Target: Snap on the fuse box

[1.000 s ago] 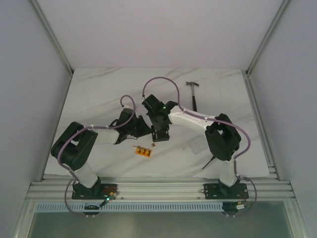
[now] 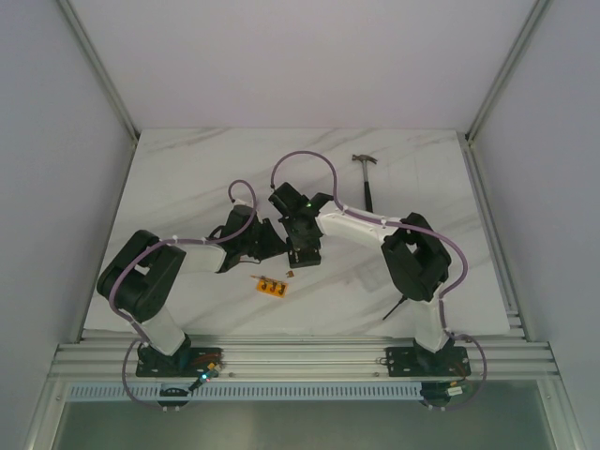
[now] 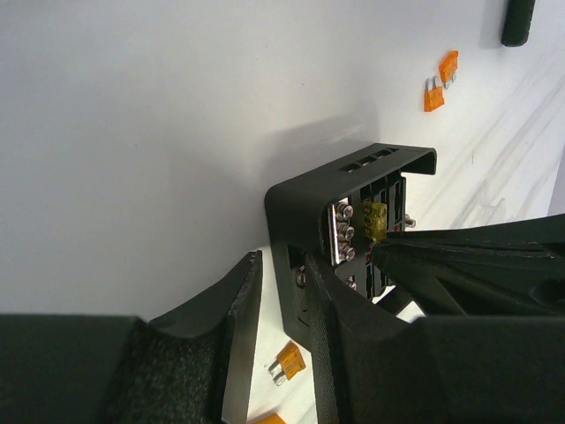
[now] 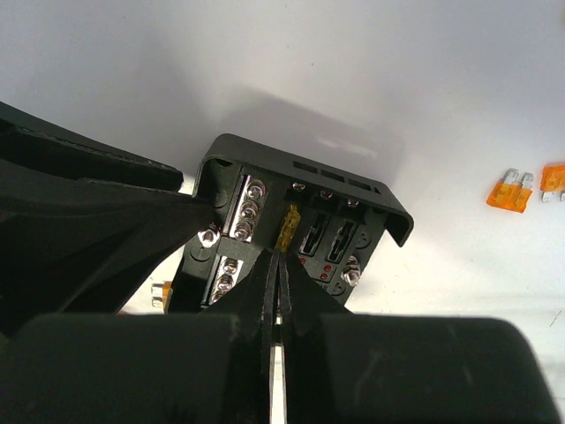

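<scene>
The black fuse box (image 2: 304, 258) (image 3: 300, 203) (image 4: 247, 159) lies mid-table, with metal terminals and a yellow fuse (image 3: 374, 218) (image 4: 288, 228) in one slot. My right gripper is over the box with its fingertips together at that yellow fuse; whether anything is between them is hard to see. My left gripper is at the box's side, its fingertips slightly apart, and it also shows at the left of the right wrist view.
Loose orange fuses (image 3: 433, 95) (image 4: 510, 191) lie near the box, an orange-yellow holder (image 2: 271, 286) in front. A hammer (image 2: 367, 187) lies at the back right, a thin dark tool (image 2: 394, 307) at the front right.
My right arm has shifted very slightly toward the front of the table since one second ago, staying over the fuse box. The left arm looks unchanged.
</scene>
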